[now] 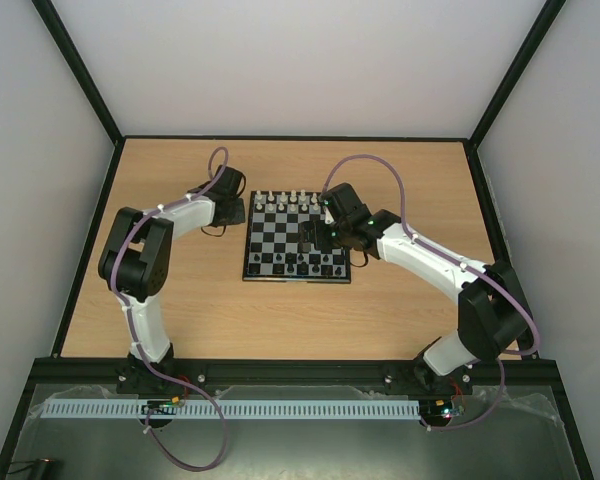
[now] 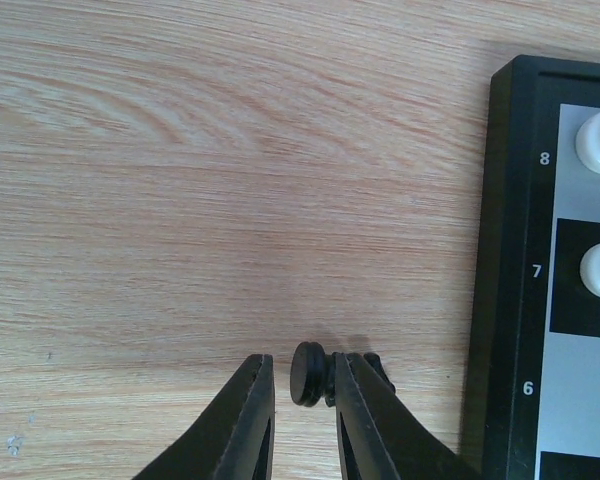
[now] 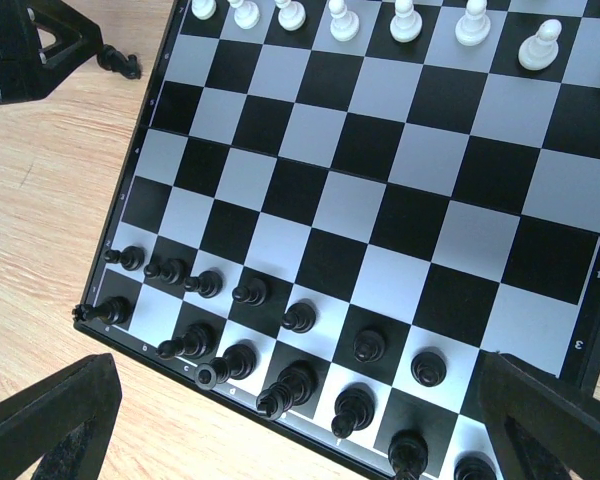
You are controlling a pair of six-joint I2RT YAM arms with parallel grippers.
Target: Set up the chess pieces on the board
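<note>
The chessboard [image 1: 280, 241] has white pieces [image 3: 405, 22] along the far side and black pieces [image 3: 298, 318] in rows along the near side. A lone black piece [image 2: 314, 373] lies on its side on the wood left of the board. My left gripper is at that piece, its fingers parted; whether the piece is between them is unclear. The piece also shows at the upper left of the right wrist view [image 3: 119, 61]. My right gripper stands open over the near rows of the board, nothing held.
Bare wooden table [image 1: 160, 328] surrounds the board. A dark frame edges the table, and both arms reach in from the front.
</note>
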